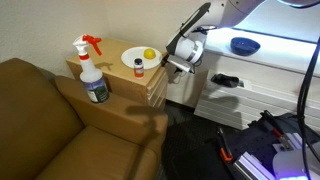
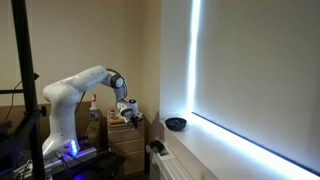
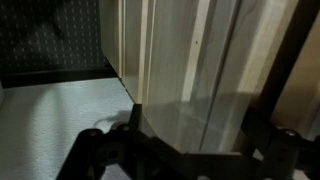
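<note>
In exterior view 1 my gripper (image 1: 173,66) is low beside the right edge of the wooden cabinet (image 1: 135,92). In the wrist view its dark fingers stand apart, so the gripper is open, with pale wooden panels (image 3: 180,65) filling the view ahead. Whether a finger touches the wood I cannot tell. A white plate (image 1: 127,61) with a yellow round object (image 1: 149,53) on it rests on the cabinet top. Near the plate stands a small red-and-white container (image 1: 139,68).
A spray bottle (image 1: 91,76) with a red trigger is at the cabinet's left. A brown sofa (image 1: 60,130) lies in front. The dark blue bowl (image 1: 244,46) sits on the white ledge at right. Dark floor (image 1: 190,145) is clear below my gripper.
</note>
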